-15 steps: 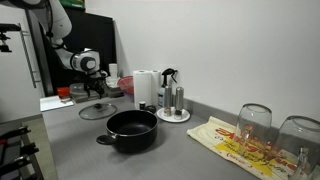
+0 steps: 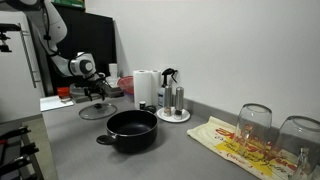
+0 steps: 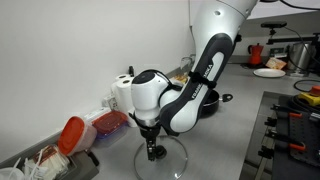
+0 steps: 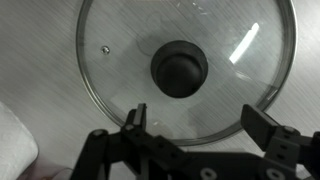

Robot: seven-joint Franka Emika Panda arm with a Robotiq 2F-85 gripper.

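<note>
A round glass lid [image 4: 125, 95] with a metal rim and a black knob [image 4: 180, 69] lies flat on the grey table. In the wrist view, my gripper stands open over the lid, its two black fingers far apart. Nothing is between them; the knob shows ahead of the fingertips, apart from them. From the side, the lid [image 2: 98, 112] rests at the table's left part, with the white arm [image 2: 83, 66] leaning over it from behind. A black two-handled pot [image 2: 130, 132] sits uncovered to its right, looking empty.
Behind the pot stand paper towel rolls [image 2: 146, 88] and a white plate [image 2: 174, 116] with bottles. Farther right, a patterned cloth [image 2: 226, 142] holds upturned glass jars [image 2: 253, 124]. A red bowl [image 3: 76, 132] is beside the arm. Table between lid and pot is clear.
The arm has leaned lower and a little to the left in exterior view 1, bringing the gripper down closer to the lid. Lid and pot have stayed put.
</note>
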